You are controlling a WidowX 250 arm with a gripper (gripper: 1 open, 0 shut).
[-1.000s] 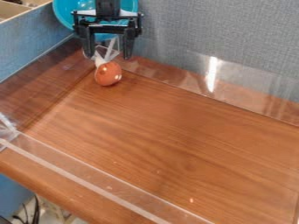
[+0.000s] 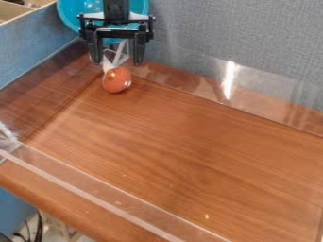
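My black gripper (image 2: 115,55) is at the top left, open, its two fingers spread and pointing down above a small round orange-red object (image 2: 116,81). That object rests on the wooden surface (image 2: 190,161), with a pale, strip-like piece rising behind it under the gripper; I cannot tell what that piece is. A turquoise round plastic item (image 2: 77,13) stands behind the gripper, partly hidden by it.
Grey padded walls (image 2: 240,52) bound the back and left, with clear plastic edging. A translucent crumpled item (image 2: 7,139) sits at the left edge. The middle and right of the surface are free.
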